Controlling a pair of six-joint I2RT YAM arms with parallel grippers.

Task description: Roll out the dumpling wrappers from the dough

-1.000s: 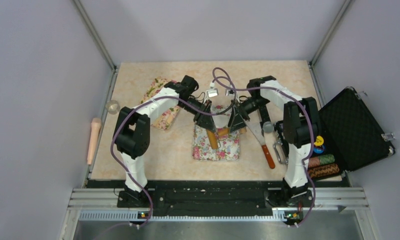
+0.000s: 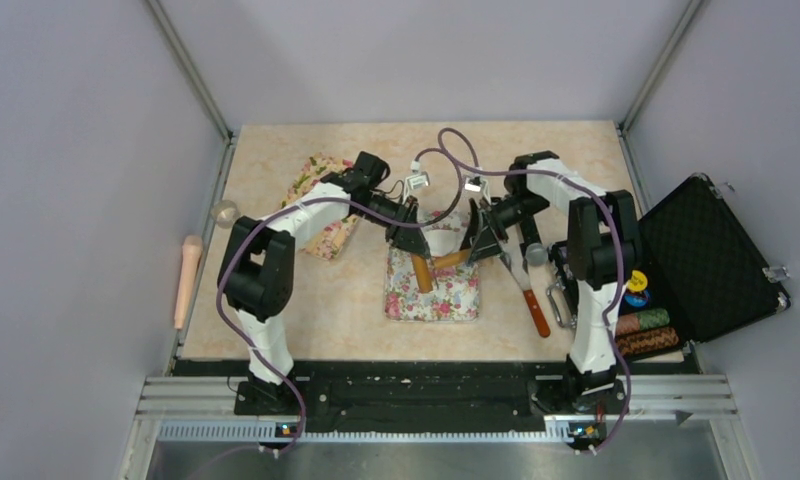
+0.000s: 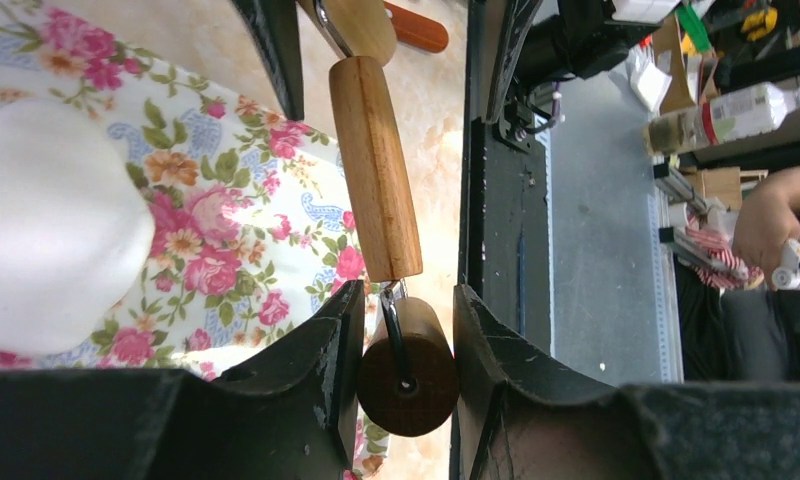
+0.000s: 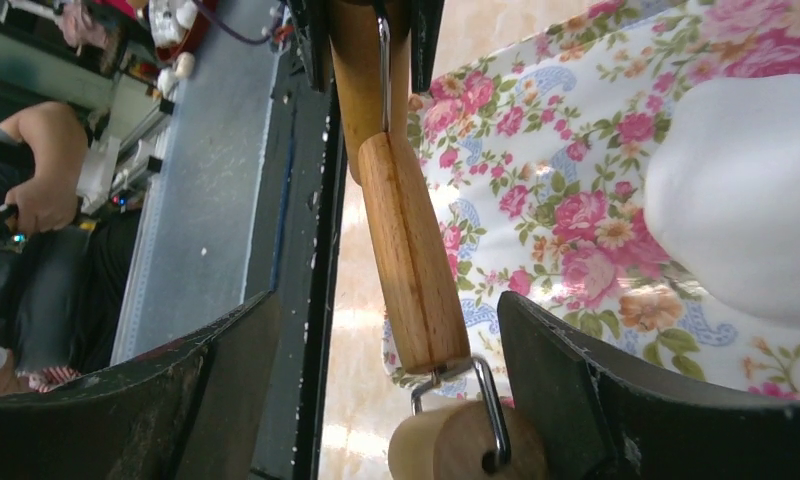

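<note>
A wooden roller tool [image 3: 376, 170] with a metal wire frame hangs over the floral mat [image 3: 226, 220], beside a white round dough [image 3: 46, 220]. In the left wrist view the roller's end [image 3: 407, 390] sits between my left gripper's fingers; whether they grip it is unclear. My right gripper is open around the other end, its fingers apart from the wooden handle [image 4: 416, 260]. In the top view both grippers meet above the mat.
A knife [image 2: 534, 310], steel cup [image 2: 536, 254] and open black case [image 2: 716, 260] lie on the right. A second floral mat [image 2: 326, 240] is at back left; a rolling pin [image 2: 189, 280] lies far left.
My right gripper has shifted slightly to the right from its position a second ago. The left gripper and roller have moved very little.
</note>
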